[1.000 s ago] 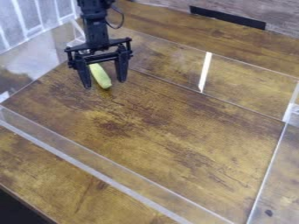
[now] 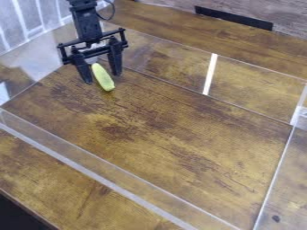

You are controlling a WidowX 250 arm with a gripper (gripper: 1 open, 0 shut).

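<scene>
My black gripper (image 2: 100, 67) hangs at the upper left over the wooden surface, its two fingers spread apart. A pale yellow-green oblong object (image 2: 103, 77) lies on the wood just beneath it, between or just behind the fingertips; I cannot tell whether they touch it. Nothing is seen lifted.
Clear low walls (image 2: 293, 144) surround the wooden work area, with a white strip (image 2: 210, 75) at the back. The middle and right of the area are bare.
Since about a second ago my gripper has risen and shifted slightly left of the yellow-green object, which still lies in about the same place.
</scene>
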